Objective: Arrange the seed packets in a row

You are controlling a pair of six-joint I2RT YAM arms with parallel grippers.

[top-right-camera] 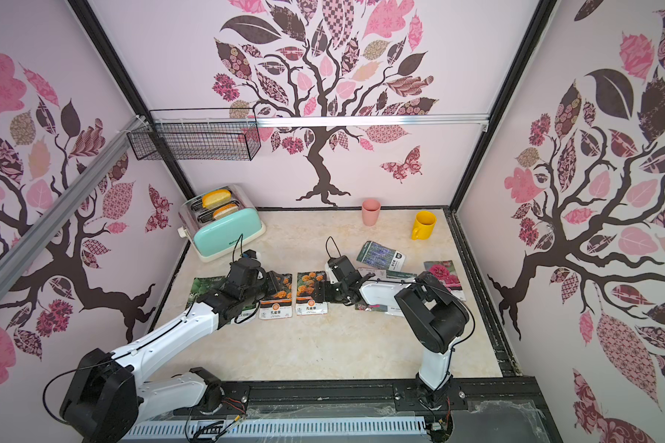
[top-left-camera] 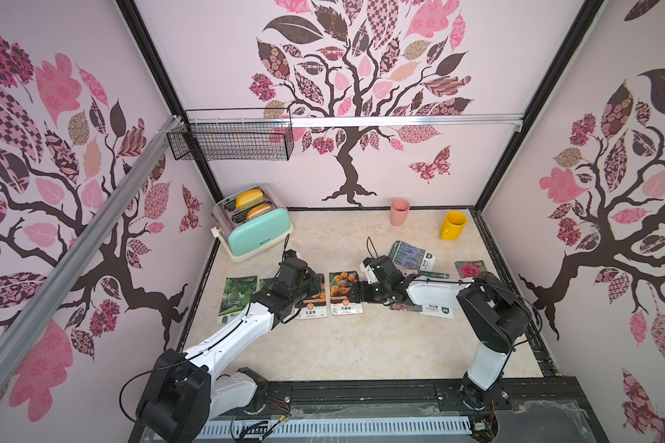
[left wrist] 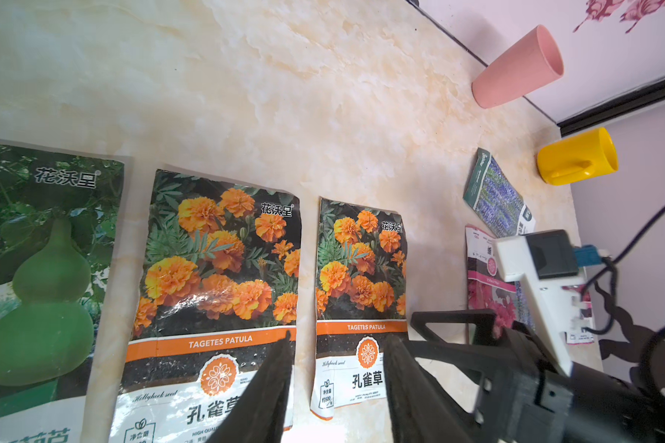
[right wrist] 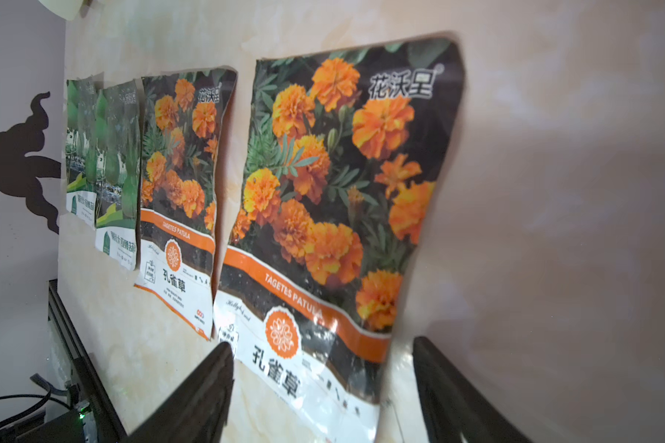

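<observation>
Two orange marigold packets lie side by side on the table, the left one and the right one, with a narrow gap between them. Left of them are two green gourd packets, the nearer one and the outer one. My right gripper stands open at the right marigold packet's lower end, fingers well apart, one near its right edge. Above the marigold packets my left gripper is open more narrowly, holding nothing. A lavender packet and pink-flower packets lie on the right, partly hidden by the right arm.
At the back left is a mint toaster. A pink cup and a yellow mug stand at the back right. The table is clear in front of the packets and behind the marigolds.
</observation>
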